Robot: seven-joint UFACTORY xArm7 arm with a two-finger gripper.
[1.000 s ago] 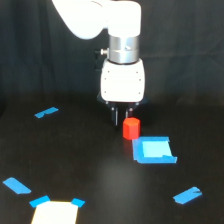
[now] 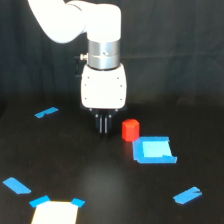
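A small red block (image 2: 130, 130) stands on the dark table, just off the upper left corner of a blue-taped square with a pale centre (image 2: 155, 149). To the block's left, my gripper (image 2: 103, 124) points down beneath the white hand, apart from the block in the image. Its dark fingers blend into the black background, so their opening is unclear. No object shows between them.
A pale yellow square (image 2: 55, 213) with blue tape at its corners lies at the front left. Single blue tape strips mark the table at left (image 2: 16, 186), far left (image 2: 46, 112) and front right (image 2: 187, 195). The middle of the table is clear.
My gripper has moved left and slightly lower in the image, from above the red block to its left. The block stands in nearly the same place.
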